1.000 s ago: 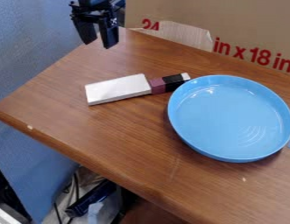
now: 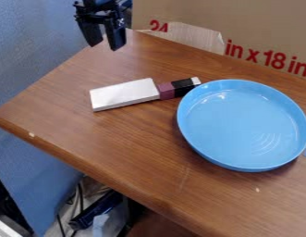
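Observation:
My black gripper (image 2: 104, 33) is at the top left of the view, raised over the table's far corner, its two fingers open with space between them. Below it and to the right, a long flat object (image 2: 123, 95) lies on the wooden table, white on its left part, with maroon and black sections toward the right end and a small light tip. A round light-blue plate (image 2: 241, 125) sits at the right, close beside that object's right end.
A cardboard box (image 2: 241, 28) with red printing stands behind the table (image 2: 130, 148). The table's near-left edge drops to a floor with bags and cables. Bare wood lies at the left and in front of the flat object.

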